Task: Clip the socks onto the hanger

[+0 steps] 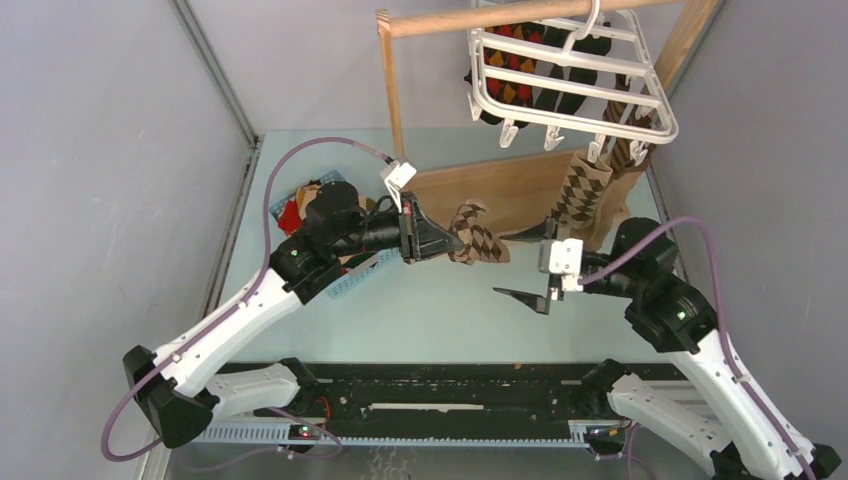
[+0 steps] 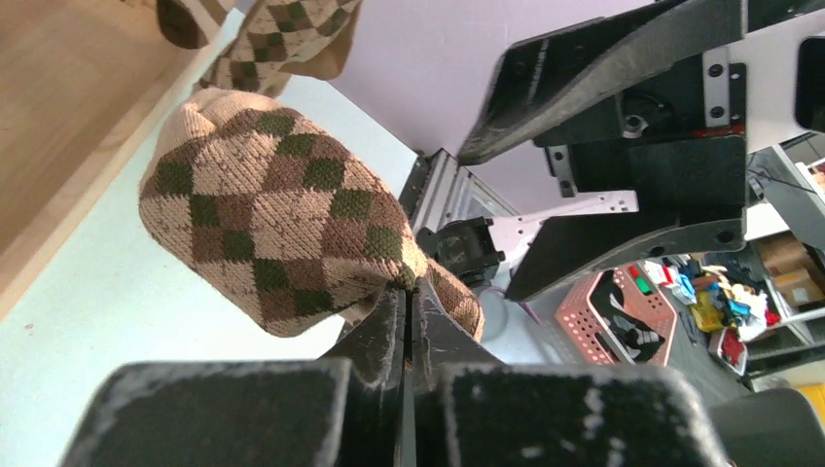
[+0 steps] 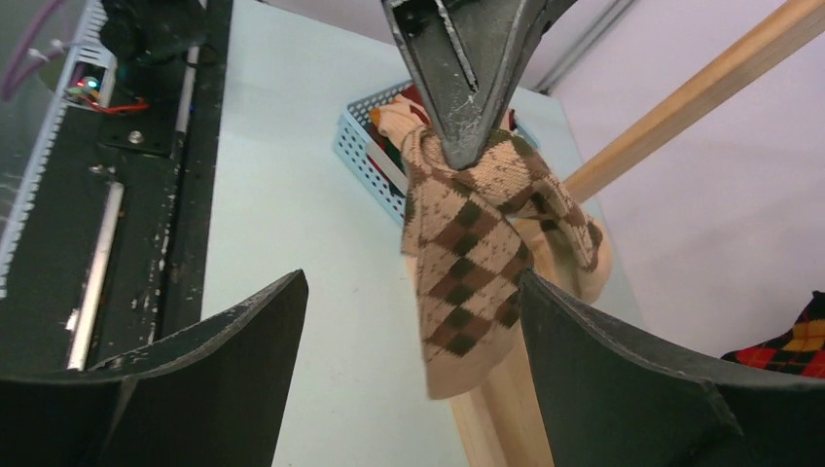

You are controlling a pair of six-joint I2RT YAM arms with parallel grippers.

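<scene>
A brown sock with tan and dark checks [image 1: 480, 243] hangs in the air in front of the wooden rack. My left gripper [image 1: 458, 243] is shut on one end of it, and the left wrist view shows the bunched knit [image 2: 282, 219] at the fingertips. Facing it from the right is my right gripper [image 1: 498, 264], its fingers spread wide. In the right wrist view, the sock's loose end [image 3: 465, 282] lies in line with the gap between those fingers. Above, the white hanger [image 1: 580, 119] carries several socks, including a similar checked one [image 1: 580, 190] at its right.
A blue basket [image 1: 352, 278] of socks stands behind the left arm. The wooden rack [image 1: 440, 190] rises at the back, its upper rod [image 1: 440, 23] bearing the hanger. Some clips [image 1: 508, 133] along the hanger's front edge look empty. The front of the table is clear.
</scene>
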